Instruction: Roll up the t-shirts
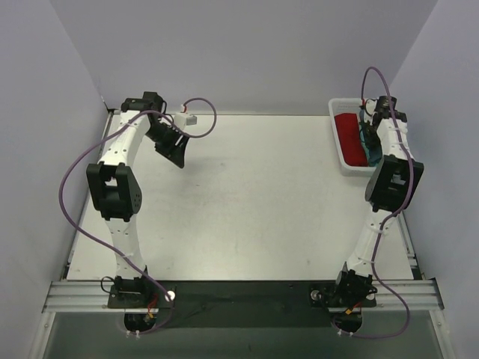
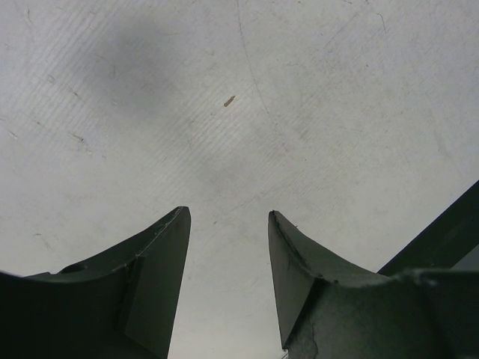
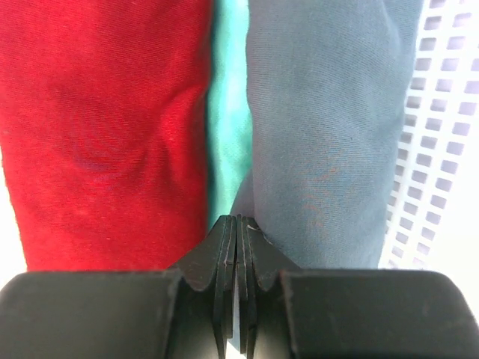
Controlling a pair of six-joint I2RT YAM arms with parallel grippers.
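A white basket [image 1: 339,167] at the right back holds a red cloth [image 1: 349,138], a teal cloth and a grey cloth. In the right wrist view the red cloth [image 3: 105,134] lies left, the teal cloth [image 3: 228,105] between, the grey cloth [image 3: 325,134] right. My right gripper is shut, its fingertips down at the left edge of the grey cloth; whether any fabric is pinched cannot be seen. My left gripper is open over bare table at the back left, nothing between its fingers.
The table [image 1: 239,194] is clear across the middle and front. Grey walls stand behind and at both sides. The basket's perforated wall [image 3: 434,127] is close beside the grey cloth.
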